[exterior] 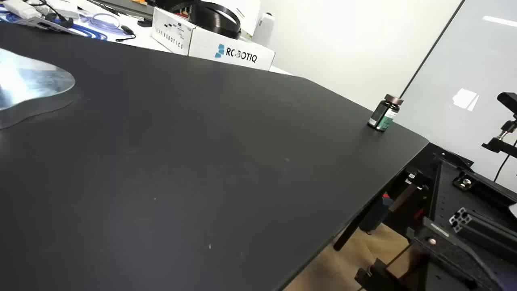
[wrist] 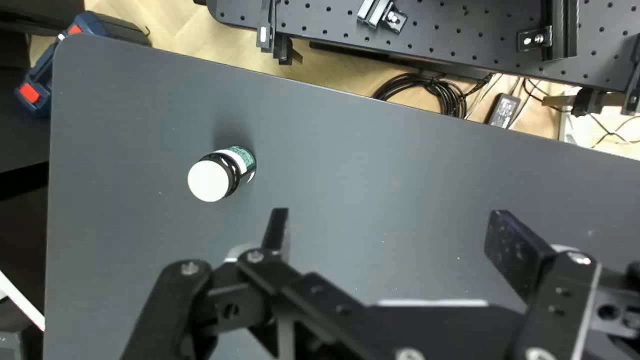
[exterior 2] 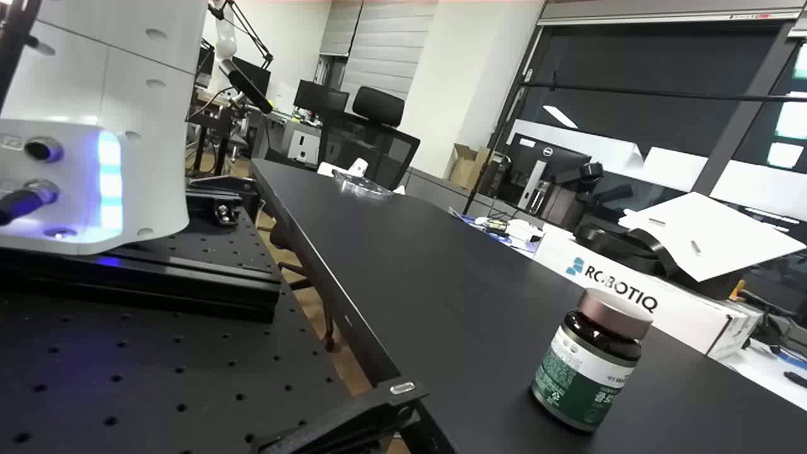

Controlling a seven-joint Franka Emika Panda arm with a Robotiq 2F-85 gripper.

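Observation:
A dark glass bottle [exterior 2: 586, 371] with a green and white label and a brownish cap stands upright near one end of the black table [exterior 2: 454, 302]. Exterior view 1 has the same bottle [exterior: 385, 114] at the table's far right corner. Seen from above in the wrist view, the bottle [wrist: 223, 172] lies to the upper left of my gripper. Wide open, the gripper has only bare tabletop between its fingers, and the bottle is outside them. Neither exterior view shows the gripper.
A shiny rounded metal plate [exterior: 34, 82] rests at the table's other end. Along the back side, beyond the table, sits a white Robotiq box [exterior: 230, 48] beside cables. A perforated black platform [wrist: 432, 36] stands across a gap from the table edge. The table's middle is clear.

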